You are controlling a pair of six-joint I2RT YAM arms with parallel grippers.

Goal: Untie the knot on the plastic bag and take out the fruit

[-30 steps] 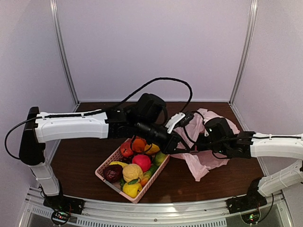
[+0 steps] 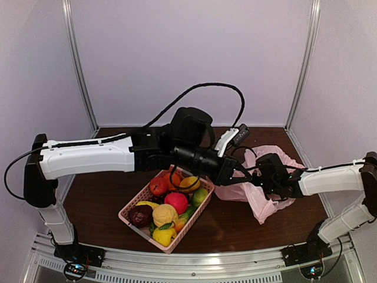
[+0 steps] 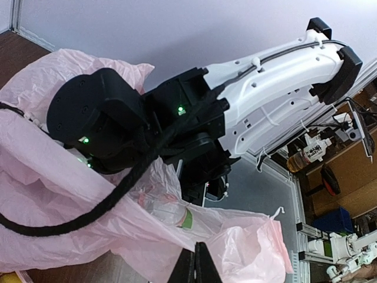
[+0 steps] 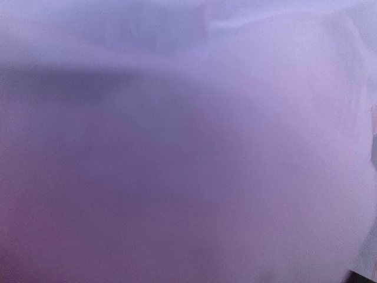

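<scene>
The thin pink plastic bag is spread over the right side of the table. In the left wrist view my left gripper is shut on the rim of this bag, and pink film stretches away from its fingertips. My right arm's black wrist is down within the bag's folds. Pink film fills the right wrist view; only one dark fingertip shows in its far lower right corner, so the fingers stand apart. Whether a knot is there cannot be seen. A small green patch shows among the bag's folds.
Left of the bag stands a pink basket full of assorted fruit, partly beneath my left gripper's body. My two wrists are close together over the bag. Bare dark table lies at the left, with more along the front right.
Both grippers have moved to the right, the left one slightly up in the view too. The bag's front flap has been carried right with them. The basket is unmoved.
</scene>
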